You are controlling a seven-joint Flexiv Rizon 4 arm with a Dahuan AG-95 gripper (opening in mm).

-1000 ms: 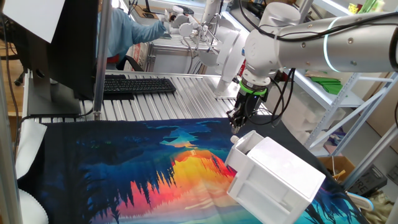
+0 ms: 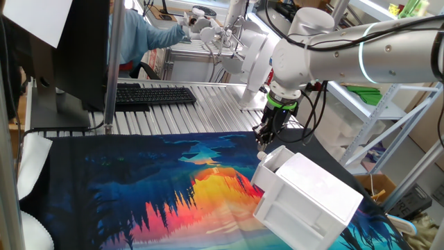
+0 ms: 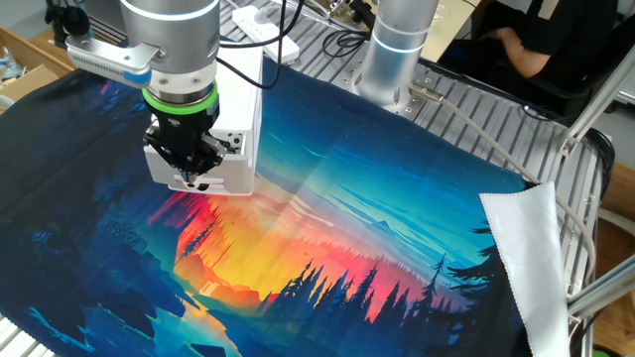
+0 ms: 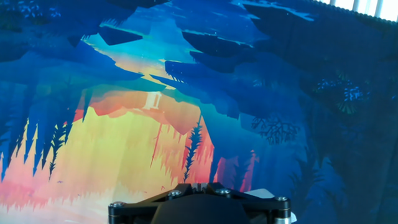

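Observation:
A white box with a drawer [image 2: 305, 191] stands on the printed cloth. In the first exterior view its drawer, with a round white knob [image 2: 261, 156], juts out from the body and its top shows an opening. Just above that knob is my gripper [image 2: 261, 144], its fingers pointing down. The second exterior view has the gripper [image 3: 195, 178] in front of the box [image 3: 241, 171], hiding part of the drawer front. Along the wrist view's bottom edge the fingers of the gripper converge, shut, with nothing visible between them. Whether they touch the knob is unclear.
The colourful landscape cloth [image 3: 327, 233] covers most of the table and is otherwise bare. A keyboard [image 2: 154, 95] lies on the ribbed metal surface behind it. White cloth [image 3: 526, 258] lies at one edge, and cables hang beside the arm.
The arm has shifted very slightly down and to the left in the first exterior view, the gripper staying close to the knob. The box and drawer have not visibly moved.

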